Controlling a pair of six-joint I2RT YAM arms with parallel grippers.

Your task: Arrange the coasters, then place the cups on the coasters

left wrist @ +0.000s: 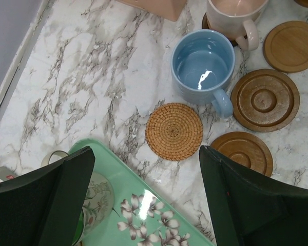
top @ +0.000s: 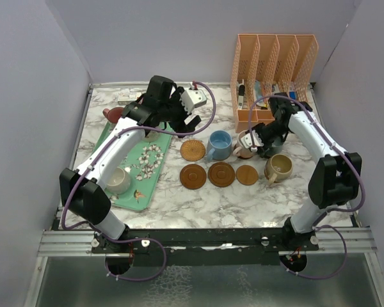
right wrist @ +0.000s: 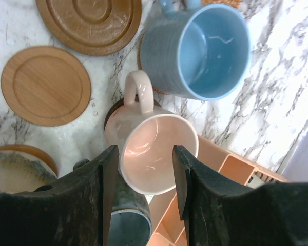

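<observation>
A pink cup (right wrist: 143,148) stands at the right, next to a blue cup (top: 219,145), with my right gripper open just over its rim, fingers apart. The cup also shows at the top of the left wrist view (left wrist: 236,13). A woven coaster (left wrist: 173,131) lies left of the blue cup; wooden coasters (top: 193,176) lie in front. My left gripper is open above the tray's edge, nothing between its fingers.
A green tray (top: 141,195) with cups fills the left. An orange rack (top: 275,51) stands at the back right. A tan mug (top: 278,167) and a dark cup crowd the right. The front middle is clear marble.
</observation>
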